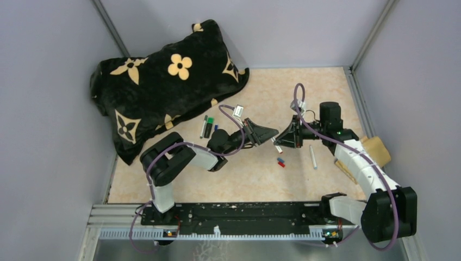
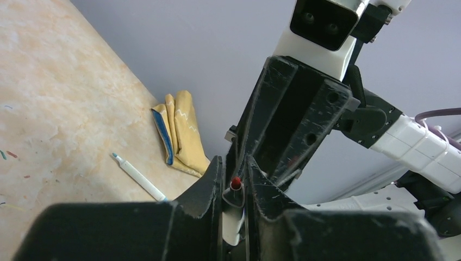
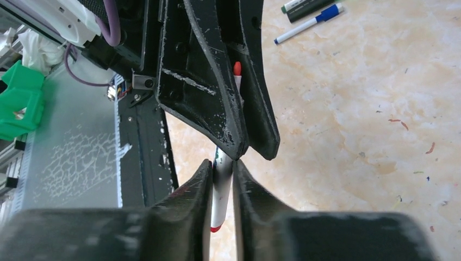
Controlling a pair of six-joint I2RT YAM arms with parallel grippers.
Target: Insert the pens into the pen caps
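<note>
Between the two grippers, near the table's centre, is a white pen with a red tip. My left gripper is shut on the pen; in the left wrist view its red tip shows between the fingers. My right gripper is around the same pen's lower part, its fingers close on either side; whether they grip it is unclear. Red and blue caps lie below the grippers in the top view. Another white pen lies to their right.
Markers lie at the left beside a dark patterned cushion. A folded yellow cloth lies at the right edge. The table's front middle is clear.
</note>
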